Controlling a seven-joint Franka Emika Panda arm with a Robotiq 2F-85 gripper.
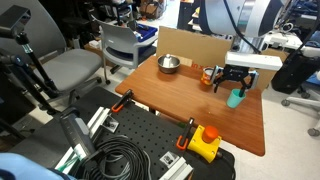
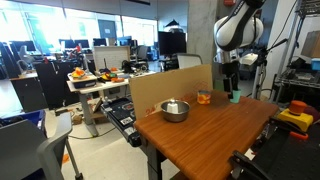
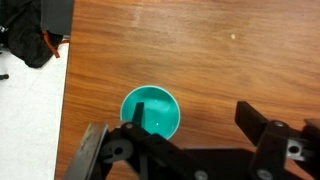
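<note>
A teal cup stands upright on the wooden table, toward its right side. Above it my gripper points down with its fingers open. Seen from the wrist, the round mouth of the cup lies between the two fingers, much closer to the left finger than to the right finger. Bare wood shows across the rest of the gap. In the second exterior view the cup is near the arm's lower end. Nothing is held.
An orange cup is close by, left of and behind the gripper. Farther left stands a metal bowl, before a cardboard panel. A yellow device with an orange top sits off the front edge. The table's front middle is clear.
</note>
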